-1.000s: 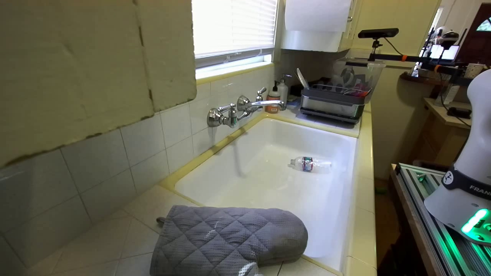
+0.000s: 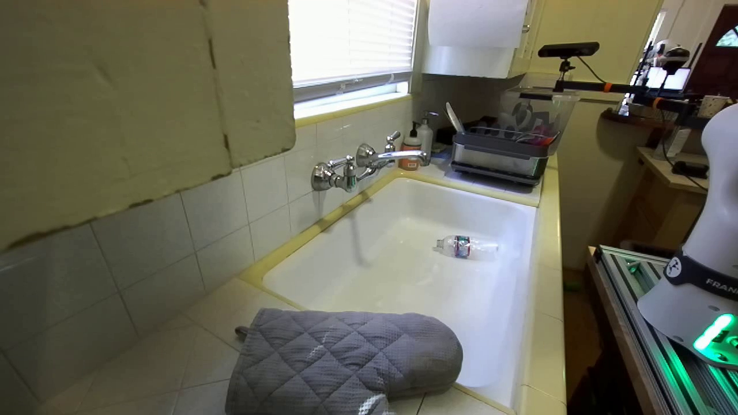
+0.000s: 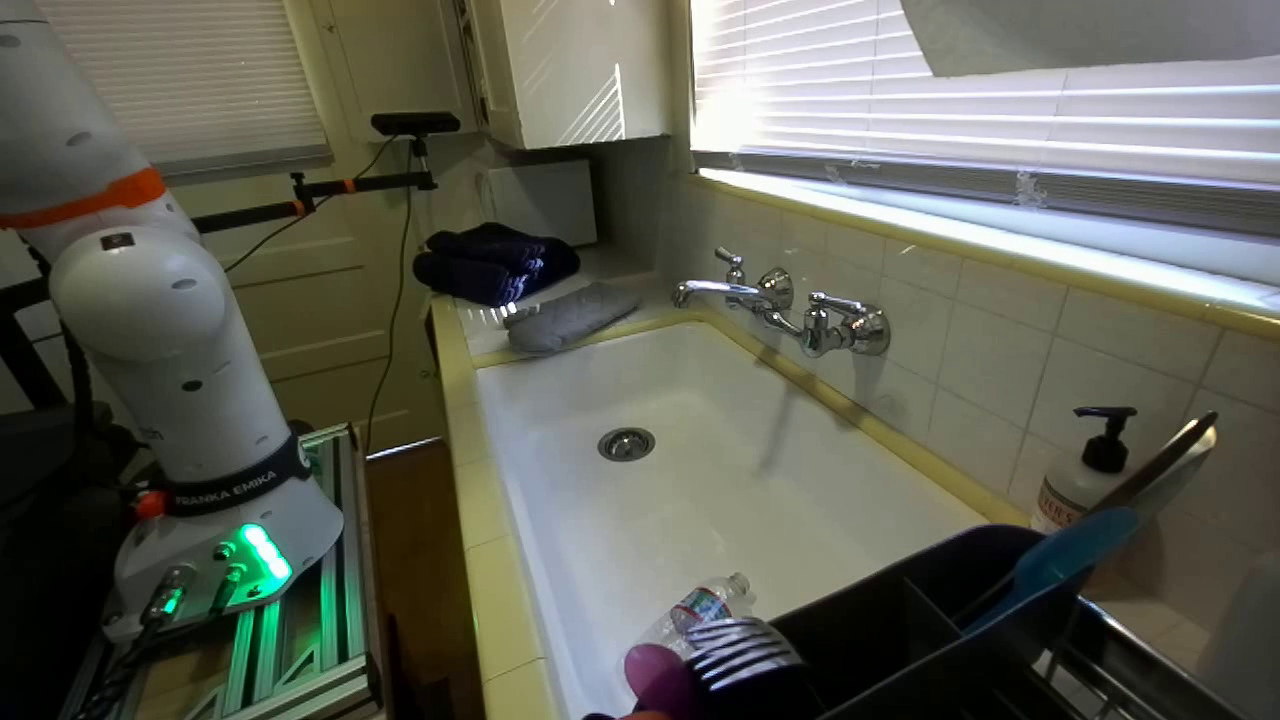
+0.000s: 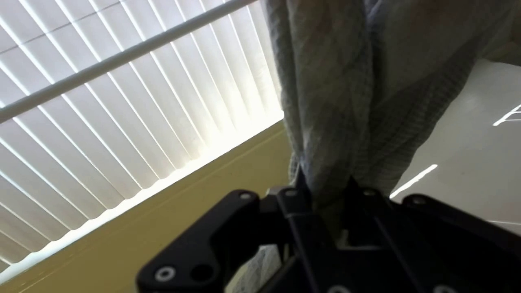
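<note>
In the wrist view, a greyish, finely woven cloth point(image 4: 337, 97) is pinched between the dark fingers of my gripper, which is shut on it. Folds of the cloth fan out beyond the fingertips towards the top of that view. Past it show the window blinds point(image 4: 122, 97) and a yellow sill. Neither exterior view has the gripper in sight, but the lower part of the held cloth hangs at the top of both; only parts of the arm point(image 3: 180, 324) appear there.
A clear plastic bottle point(image 2: 467, 246) lies in the white sink point(image 2: 387, 276). A grey oven mitt point(image 2: 339, 353) rests at the sink's near end, with a dark folded cloth point(image 3: 498, 264) beside it. The dish rack point(image 2: 499, 153) stands at the opposite end; faucets point(image 2: 373, 155) jut from the wall.
</note>
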